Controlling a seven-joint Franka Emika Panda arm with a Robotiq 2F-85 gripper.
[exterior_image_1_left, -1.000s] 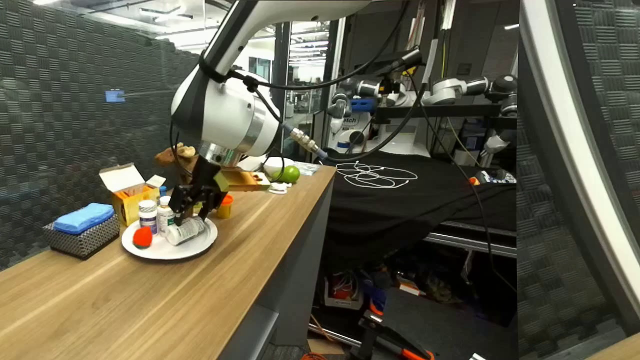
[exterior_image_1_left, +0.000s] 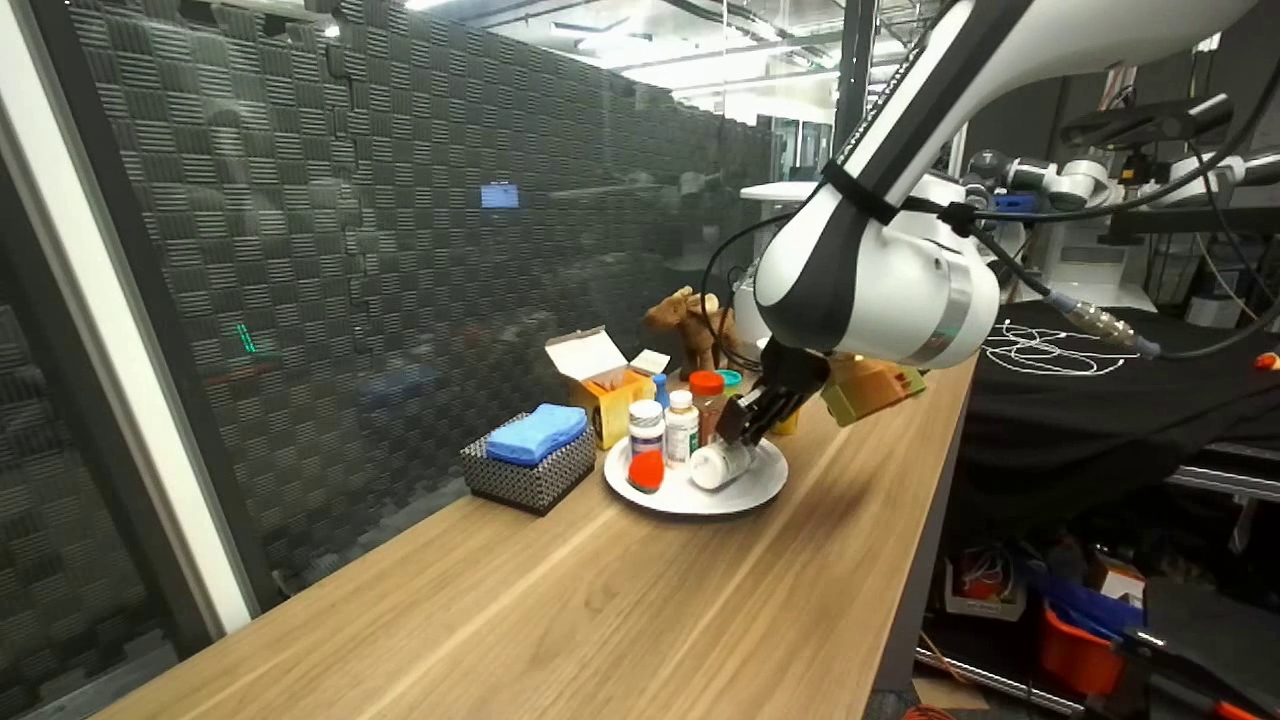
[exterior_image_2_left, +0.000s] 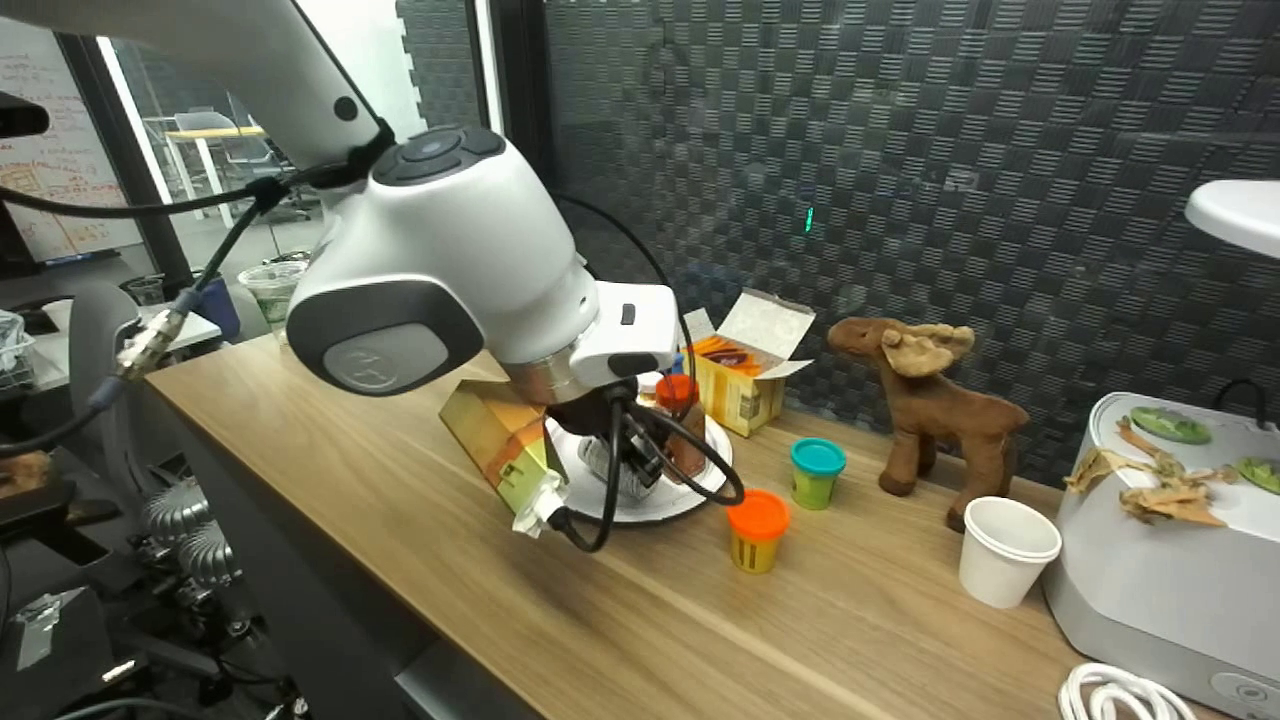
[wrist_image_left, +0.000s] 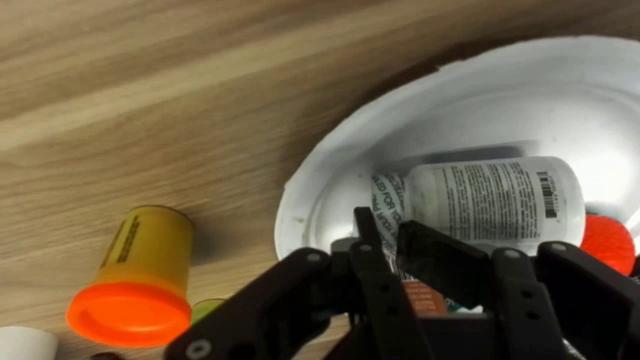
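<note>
A white pill bottle (wrist_image_left: 498, 201) lies on its side on the white plate (wrist_image_left: 336, 150), its printed label facing up in the wrist view. My gripper is shut on the bottle's sealed cap end, with one dark fingertip on either side of it. In exterior view 1 the gripper (exterior_image_1_left: 734, 430) comes down at a tilt from the right, and the lying bottle (exterior_image_1_left: 713, 466) points toward the plate's front. The arm hides much of the plate in exterior view 2.
Two upright bottles (exterior_image_1_left: 680, 428), a red-lidded jar (exterior_image_1_left: 705, 408) and a red strawberry-like item (exterior_image_1_left: 645, 470) crowd the plate. An orange-lidded tub (exterior_image_2_left: 758, 530), teal-lidded tub (exterior_image_2_left: 816, 473) and toy moose (exterior_image_2_left: 930, 408) stand nearby. The table's front (exterior_image_1_left: 576, 612) is clear.
The whole exterior picture has shifted sideways. Against the plate, the gripper now tilts more and has closed around the lying bottle's cap end; the bottle still lies on the plate.
</note>
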